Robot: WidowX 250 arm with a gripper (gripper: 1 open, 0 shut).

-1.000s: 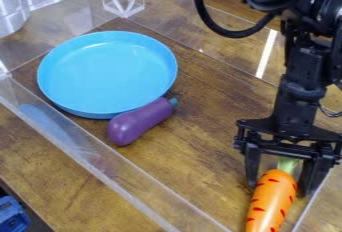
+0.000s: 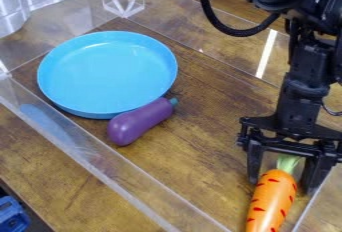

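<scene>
A toy carrot point(image 2: 269, 201) with orange body, dark stripes and pale green top lies at the lower right. My black gripper point(image 2: 281, 164) is down over its leafy end, fingers on either side of the top; whether they touch it I cannot tell. A purple toy eggplant point(image 2: 136, 125) lies left of centre, just below a round blue plate point(image 2: 107, 68).
Clear low walls surround the wooden work surface point(image 2: 167, 176). A blue object point(image 2: 11, 216) sits at the lower left corner outside the wall. The middle, between eggplant and carrot, is clear.
</scene>
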